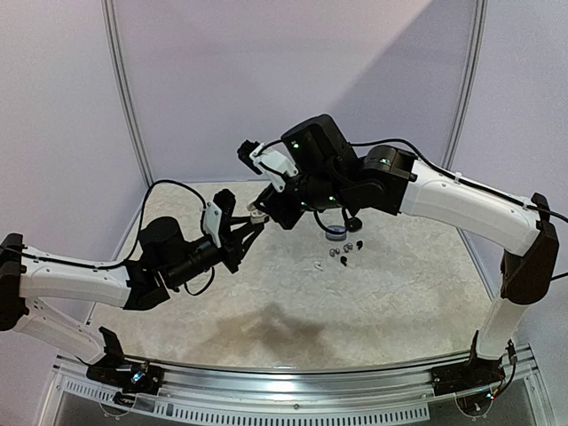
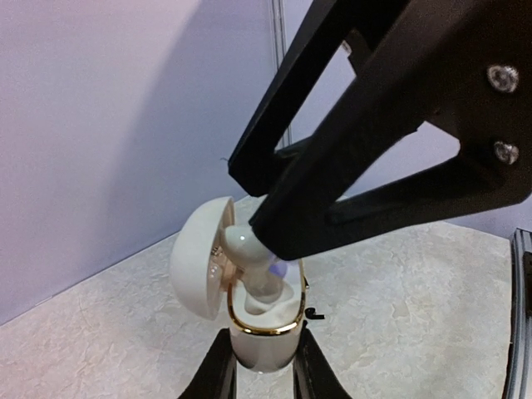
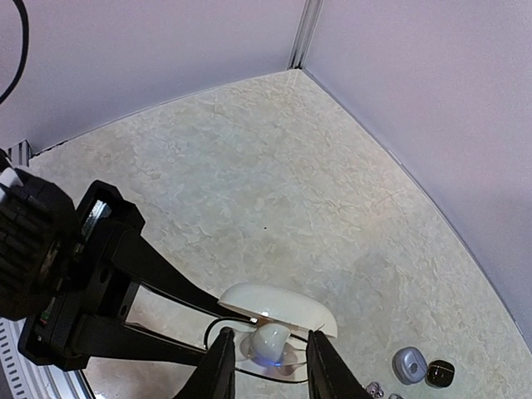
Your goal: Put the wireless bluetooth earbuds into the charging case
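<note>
My left gripper is shut on the white charging case, whose gold-edged lower half sits between its fingers. The case lid is open. A white earbud rises from the case, its stem end down inside beside a purple glow; whether it is fully seated cannot be told. My right gripper is over the case with its fingers apart, one finger on each side of that earbud. A gap shows beside the earbud in the right wrist view. A small white piece, perhaps another earbud, lies on the table.
A grey-blue round case and a black case lie at the back right. Several small silver and black earbuds are scattered in front of them. The table's front half is clear.
</note>
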